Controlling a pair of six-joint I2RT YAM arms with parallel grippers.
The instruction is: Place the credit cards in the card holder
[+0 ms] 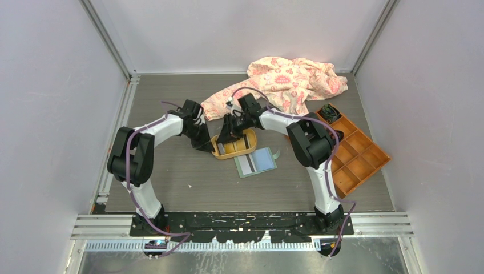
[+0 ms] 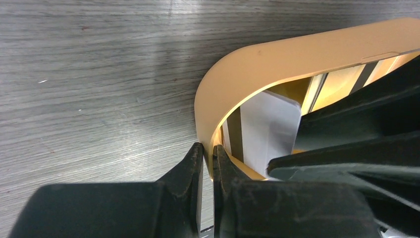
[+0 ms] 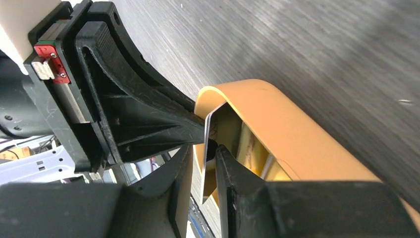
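Note:
A tan oval basket (image 1: 242, 150) stands near the middle of the table, with cards inside. My left gripper is shut on the rim at its left end. Inside that end, a white card leans, seen nearly edge-on in the right wrist view. My right gripper reaches into the basket with its fingers parted, one on each side of the card, gaps showing; a firm grip is not visible. A flat green-edged piece (image 1: 263, 160), apparently the card holder, lies just right of the basket with a white, dark-striped part on its left.
A wooden compartment tray (image 1: 361, 154) lies at the right with a dark green item in its top corner. Crumpled patterned cloth (image 1: 291, 83) covers the back. Bare table (image 1: 188, 182) extends to the front left.

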